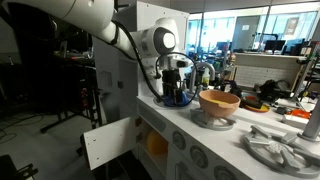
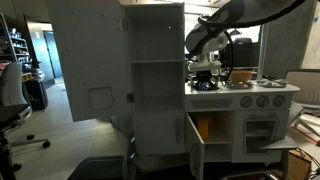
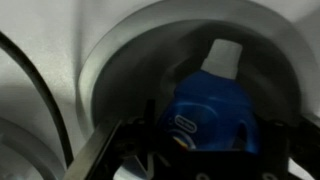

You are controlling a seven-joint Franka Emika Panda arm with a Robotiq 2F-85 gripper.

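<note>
A blue bottle [image 3: 208, 105] with a white cap [image 3: 222, 58] fills the middle of the wrist view. My gripper is shut on its body, with dark fingers on both sides. Beneath and around the bottle is a dark round basin with a pale metal rim [image 3: 95, 75]; whether the bottle touches its floor cannot be told. From outside, the gripper [image 1: 178, 88] is at the far left end of the white counter, over a blue patch, and the bottle is hard to make out there.
An orange bowl [image 1: 219, 102] rests on the stove just right of the gripper. Metal burner grates [image 1: 280, 150] lie nearer the camera. A tall cabinet [image 2: 157, 65] with an open door [image 2: 90, 60] stands beside the counter. Below, a hinged cabinet door is open with an orange item [image 2: 206, 128] inside.
</note>
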